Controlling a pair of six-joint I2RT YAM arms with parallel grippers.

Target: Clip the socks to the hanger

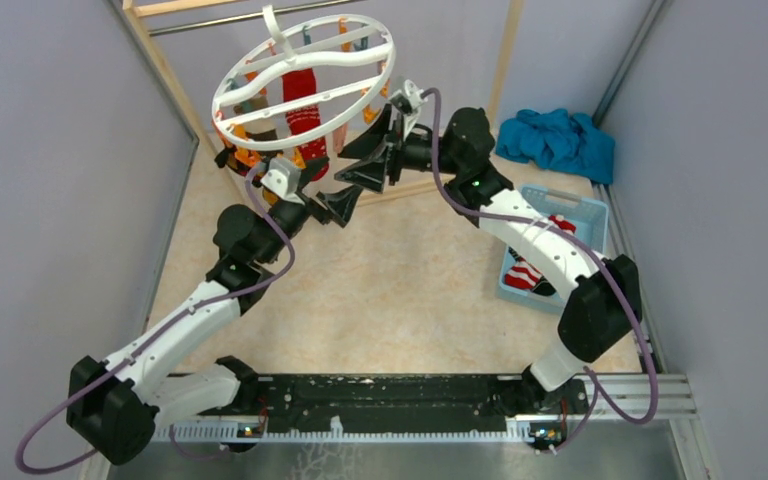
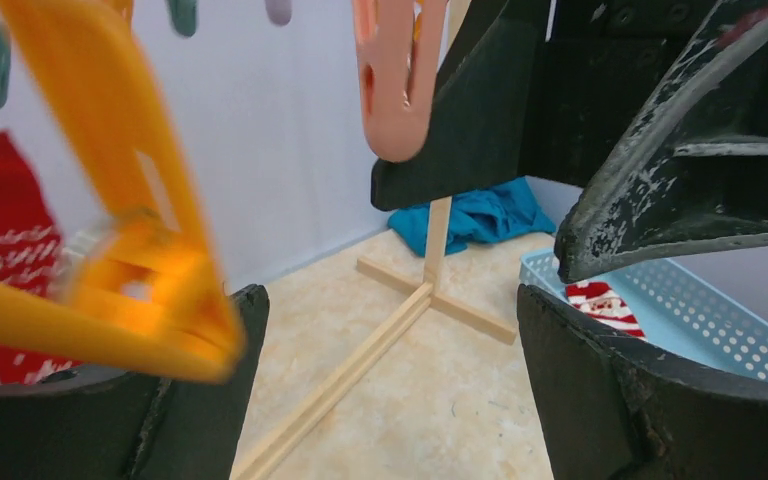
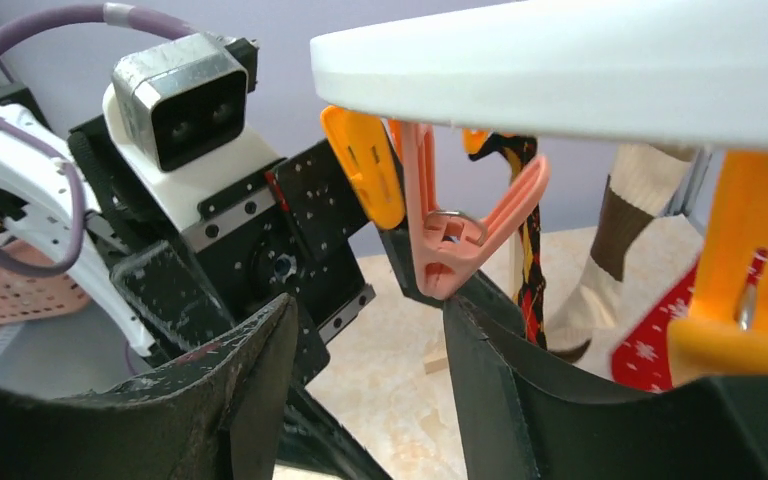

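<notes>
The white round hanger hangs at top centre with red and dark socks on its coloured clips. My left gripper stands open below the front right of the ring, an orange clip close by in its wrist view. My right gripper faces it from the right, its fingers apart just below a pink clip, with nothing visible between them. A striped sock lies in the blue basket.
A teal cloth lies at the back right. The hanger's wooden stand bars cross the floor. The floor's front middle is clear.
</notes>
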